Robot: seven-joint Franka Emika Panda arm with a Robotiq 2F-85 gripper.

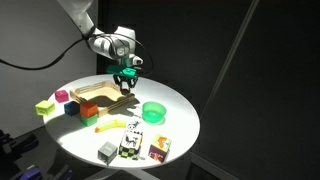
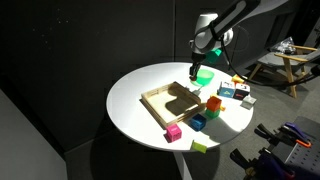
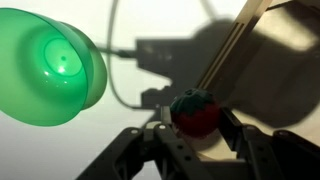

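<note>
A round red object with a dark green top [image 3: 196, 112], like a strawberry or tomato, is gripped between the dark fingers of my gripper in the wrist view. Above the right edge of the shallow wooden tray [image 1: 84, 97], the gripper [image 1: 125, 88] hangs in the first exterior view. The tray [image 2: 160, 117] looks empty in the second exterior view. To the right of the gripper stands a translucent green bowl [image 1: 153, 112], with nothing visible inside it in the wrist view.
Red [image 1: 89, 107], blue [image 1: 71, 108], pink [image 1: 62, 96] and yellow-green [image 1: 45, 107] blocks lie around the tray's near side. A yellow banana-like object [image 1: 110, 125], a grey block [image 1: 107, 152] and two patterned boxes [image 1: 160, 148] occupy the front. The table's right rear is clear.
</note>
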